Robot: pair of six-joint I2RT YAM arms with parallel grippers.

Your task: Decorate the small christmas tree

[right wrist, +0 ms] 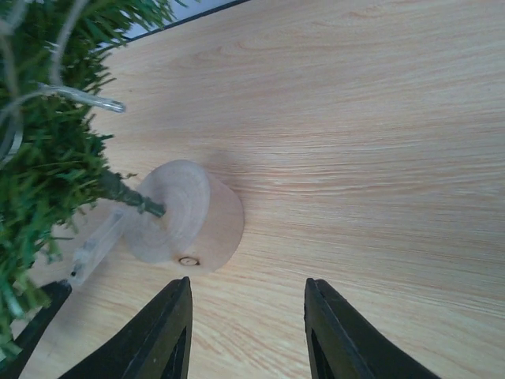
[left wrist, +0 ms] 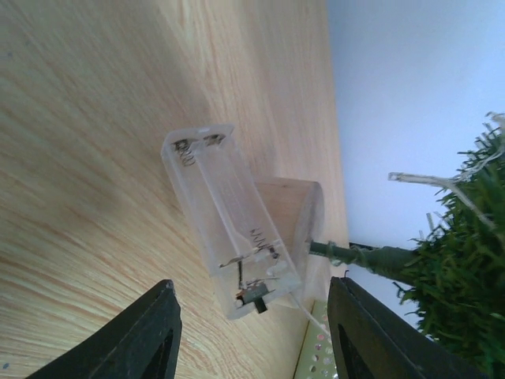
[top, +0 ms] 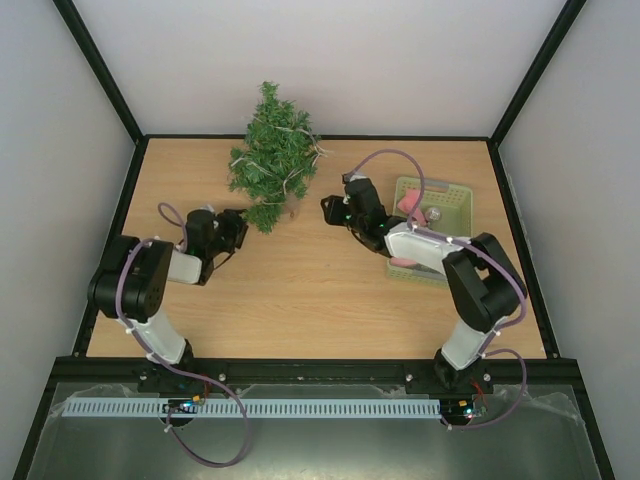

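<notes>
The small green christmas tree [top: 272, 157] stands at the back middle on a round wooden base [right wrist: 213, 225], with pale wires in its branches. In the left wrist view a clear battery box [left wrist: 221, 213] with a wire sits against the base. My left gripper is left of the tree, facing that box, its fingers apart with nothing between them. My right gripper is right of the tree, facing the base, also open and empty over bare wood.
A light green basket [top: 455, 210] with pink items and a silvery ball stands at the right, partly under the right arm. The front middle of the wooden table [top: 310, 310] is clear.
</notes>
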